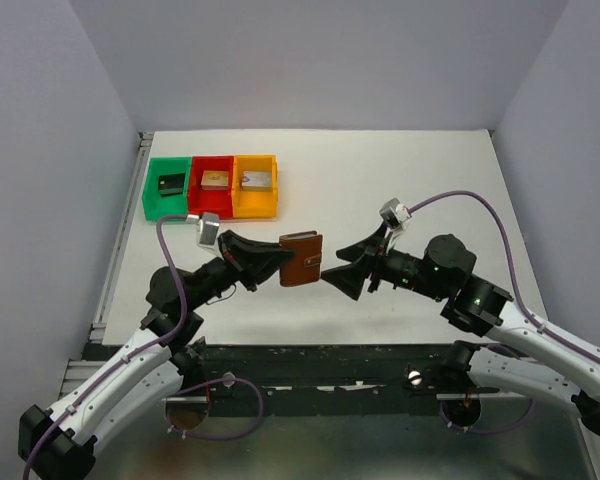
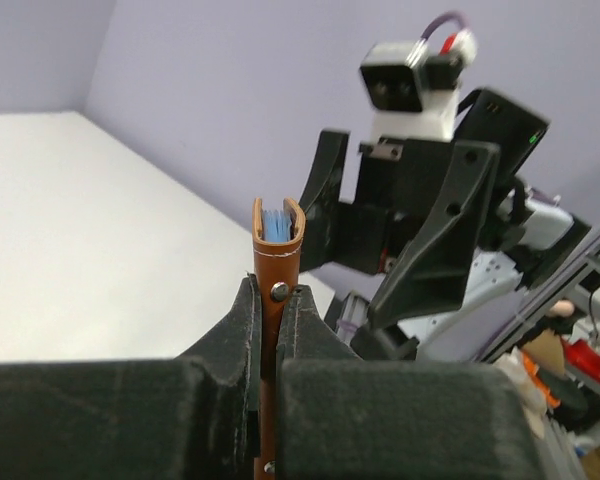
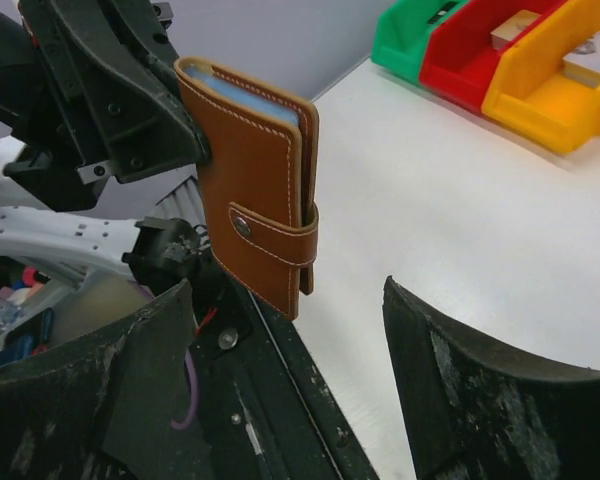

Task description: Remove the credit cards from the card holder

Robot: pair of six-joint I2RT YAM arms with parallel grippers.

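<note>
A brown leather card holder (image 1: 301,259) hangs in the air over the table, with my left gripper (image 1: 283,258) shut on one side of it. Its snap strap lies across the front in the right wrist view, where the holder (image 3: 242,170) stands nearly upright with its slot on top. Light-blue card edges (image 2: 276,226) show inside that slot in the left wrist view. My right gripper (image 1: 352,269) is open, a short gap to the right of the holder. Nothing is between its fingers.
Green (image 1: 162,208), red (image 1: 210,204) and yellow (image 1: 255,205) bins stand at the back left, each with small items inside. The white table (image 1: 400,170) is otherwise bare at the back and right.
</note>
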